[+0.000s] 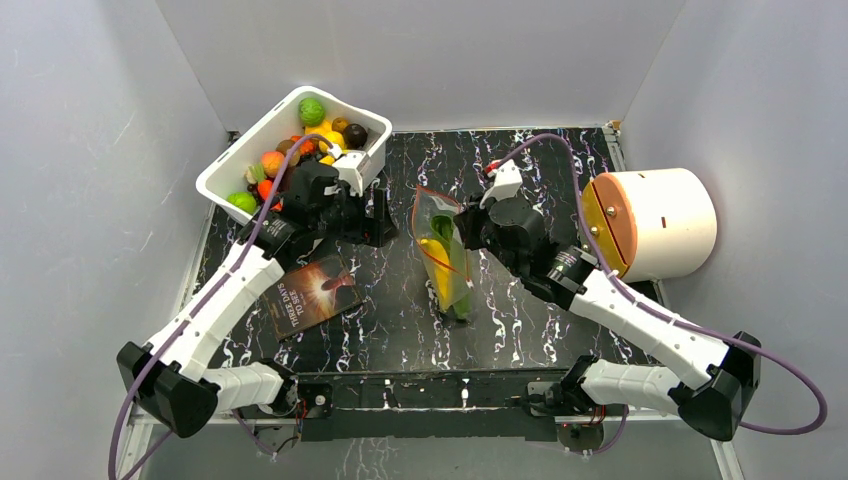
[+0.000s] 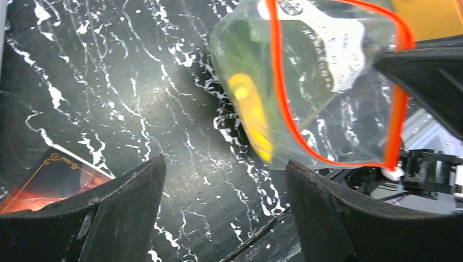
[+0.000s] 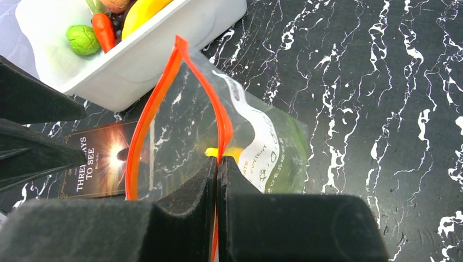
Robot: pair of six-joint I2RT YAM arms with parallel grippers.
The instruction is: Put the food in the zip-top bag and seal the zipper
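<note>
The clear zip top bag with its orange zipper rim hangs tilted over the middle of the table. Inside it lie a yellow food piece and something green. My right gripper is shut on the bag's rim, the orange edge running between its fingers. On the other side, my left gripper stands open and apart from the bag, nothing between its fingers. From the right wrist view, the bag's mouth gapes between the two orange edges.
A white bin of toy fruit and vegetables stands at the back left. A dark book lies below the left arm. On the right sits a cream and orange cylinder. Bare table shows at the front right.
</note>
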